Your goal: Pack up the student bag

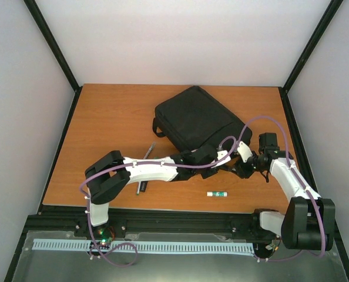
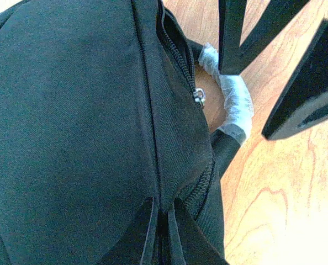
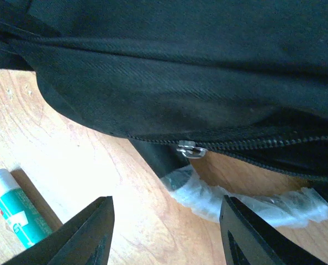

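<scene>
A black bag [image 1: 195, 114] lies at the back right of the wooden table. My left gripper is shut on the bag's fabric edge beside an open zipper with a silver pull [image 2: 199, 96]. My right gripper is parted, with nothing between its fingertips, just short of that zipper pull [image 3: 190, 149]; beneath the zipper shows a dark strip wrapped in clear film [image 3: 252, 207]. In the left wrist view the right gripper's fingers [image 2: 302, 94] appear at the upper right.
A glue stick [image 1: 217, 194] lies at the front of the table. Silver and dark slim items [image 1: 138, 187] lie near my left arm. The table's left part [image 1: 98, 129] is clear.
</scene>
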